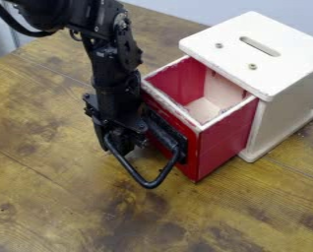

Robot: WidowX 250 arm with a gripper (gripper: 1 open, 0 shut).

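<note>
A white wooden cabinet [278,84] stands at the right, with an open red drawer [219,148] pulled out toward the left, its pale interior empty. The black gripper [126,133] is low against the drawer's left front face, where a black U-shaped handle sticks out. Its fingertips are hidden or too dark to tell whether they are open or shut.
The wooden table [54,197] is clear in the front and at the left. A pale wall lies beyond the table's back edge.
</note>
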